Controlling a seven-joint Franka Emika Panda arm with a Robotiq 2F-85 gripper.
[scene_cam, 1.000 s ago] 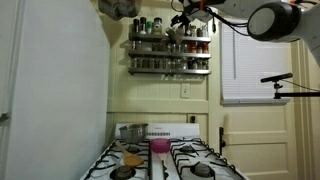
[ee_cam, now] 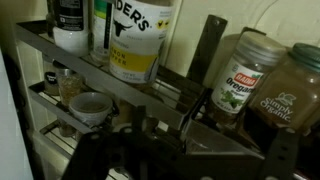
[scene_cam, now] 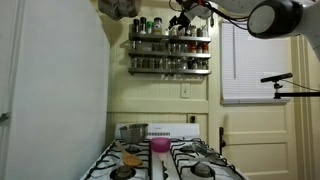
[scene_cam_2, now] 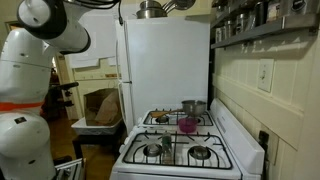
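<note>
My gripper is up at the top spice shelf, at the end of the arm reaching in from the right. In the wrist view the dark gripper stands open, and no object shows held between its fingers. Ahead of it, on a shelf, stand a red-labelled spice jar, a brown jar and a white-and-yellow canister. Dark shadow hides much of the gripper. A small greyish object is at the stove's front burners; what it is I cannot tell.
Metal shelves hold several jars. Below is the white stove with black grates, a metal pot and a pink bowl. The refrigerator stands beyond the stove. Pans hang overhead.
The arm has barely moved.
</note>
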